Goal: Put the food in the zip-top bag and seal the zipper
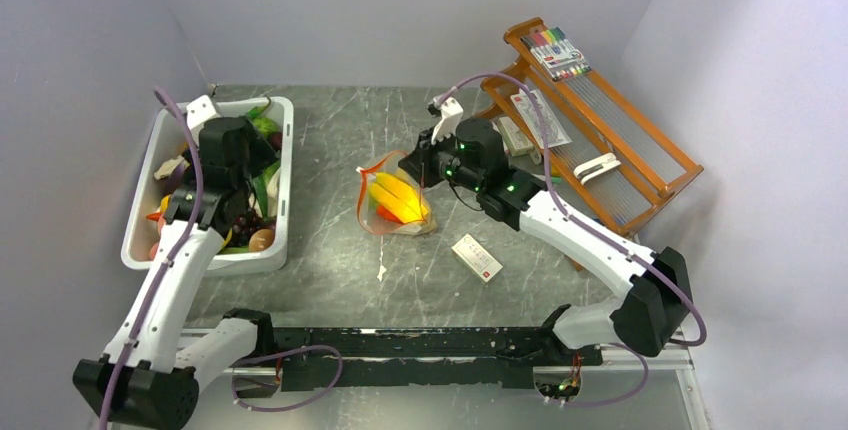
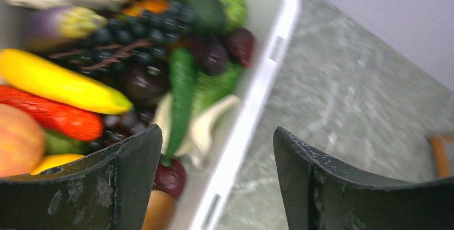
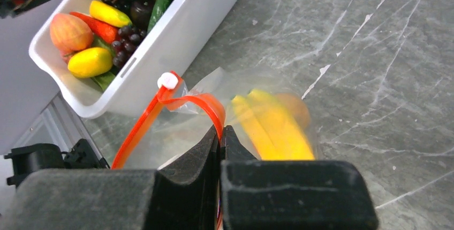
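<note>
A clear zip bag (image 3: 206, 125) with an orange zipper edge stands with its mouth facing left on the table. Through its film show yellow bananas (image 1: 398, 195) and a red-orange piece of food (image 1: 388, 214). My right gripper is shut on the bag's orange upper edge. My left gripper is over the right side of the food bin (image 2: 251, 112), fingers apart and nothing between them. Below it lie a green pepper (image 2: 182, 96), a pale mushroom-like piece (image 2: 206, 125) and dark fruit (image 2: 170, 177).
More produce fills the bin, including a yellow pepper (image 2: 59, 83) and an eggplant (image 2: 56, 29). A small white box (image 1: 477, 257) lies right of the bag. The wooden rack (image 1: 610, 140) occupies the back right. Bare table separates bin and bag.
</note>
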